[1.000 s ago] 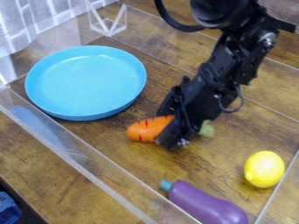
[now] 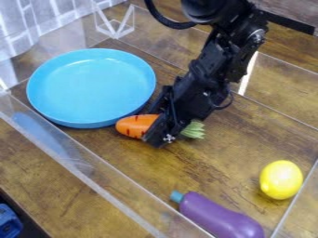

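My gripper (image 2: 165,126) is low over the wooden table, shut on an orange toy carrot (image 2: 134,126). The carrot lies across it, its green leafy top (image 2: 194,130) poking out to the right and its orange tip to the left, just below the rim of the blue plate. The fingertips are dark and partly hide the carrot's middle.
The blue plate (image 2: 89,85) sits upper left. A yellow lemon (image 2: 281,179) and a purple eggplant (image 2: 218,215) lie at lower right. Clear plastic walls edge the workspace; bare wood (image 2: 224,163) shows between the objects.
My gripper and the carrot have shifted left, toward the blue plate. The plate, lemon and eggplant have stayed in place.
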